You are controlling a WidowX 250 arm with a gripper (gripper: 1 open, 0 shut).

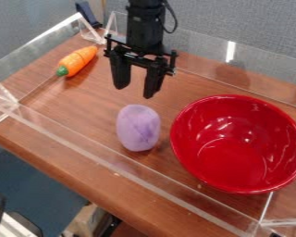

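My black gripper (136, 77) hangs over the middle back of the wooden tray floor, its two fingers spread apart with nothing between them. Below it and nearer the front lies a purple oval object (138, 128). A large red bowl (237, 143) sits to the right, empty. An orange toy carrot (77, 60) with a green top lies at the back left, left of my gripper.
Clear low walls (40, 51) enclose the wooden area (82, 111). Bare wood shows left of the purple object and behind the bowl. A grey wall stands at the back.
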